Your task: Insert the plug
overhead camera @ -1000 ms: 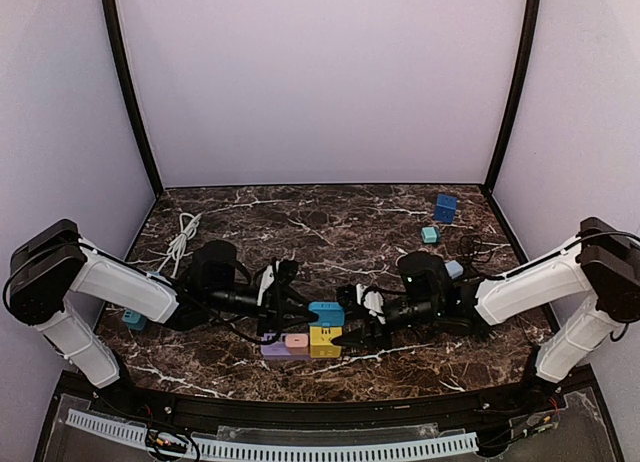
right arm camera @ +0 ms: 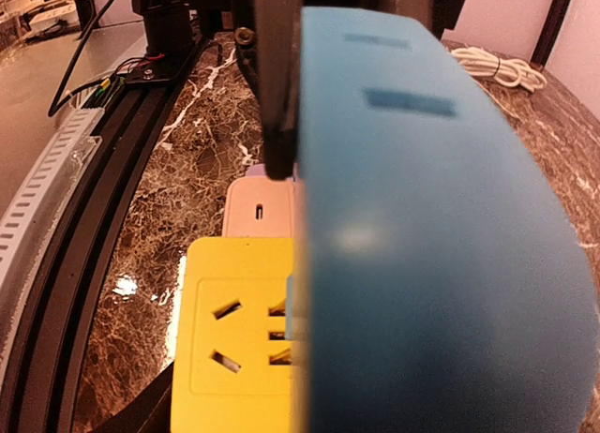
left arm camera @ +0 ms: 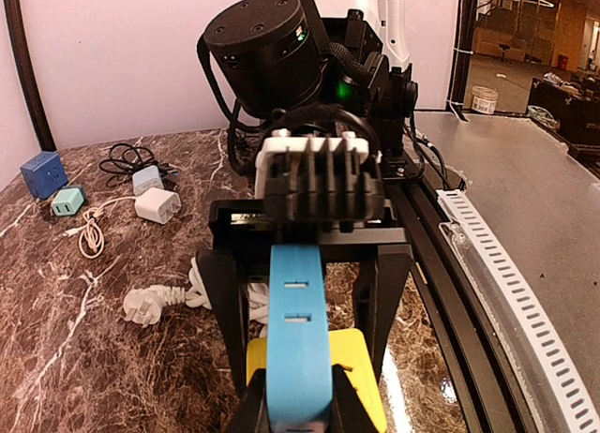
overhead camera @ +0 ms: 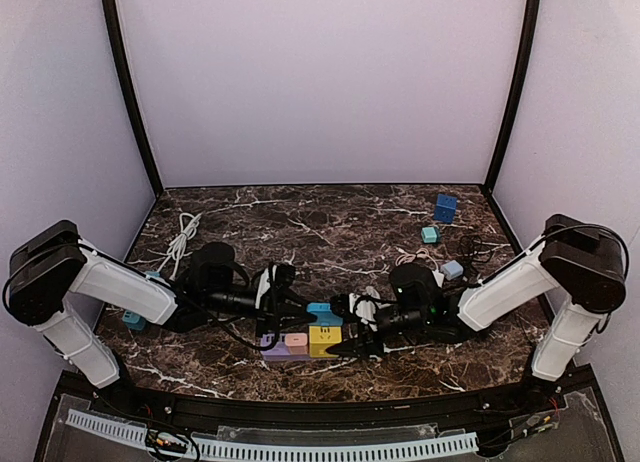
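A blue plug body with slots (overhead camera: 323, 313) (left arm camera: 296, 339) (right arm camera: 441, 255) is in my left gripper (overhead camera: 305, 312), which is shut on it, above the yellow socket block (overhead camera: 325, 340) (right arm camera: 234, 339). That block has several holes and sits in a row with pink (overhead camera: 296, 343) and purple (overhead camera: 275, 349) blocks. My right gripper (overhead camera: 350, 337) stands part open at the yellow block's right, its fingers either side of it in the left wrist view; contact cannot be told. The blue body fills much of the right wrist view, blurred, hiding part of the socket.
A blue cube (overhead camera: 446, 207), mint adapter (overhead camera: 429, 234), white adapter (left arm camera: 157, 203) and cables lie at the right back. A white cable (overhead camera: 182, 237) lies at the left. The back middle is clear; a rail (left arm camera: 441, 311) runs along the front.
My right gripper and arm have shifted slightly around the yellow block's right side. The left gripper with the blue plug body is nearly unchanged.
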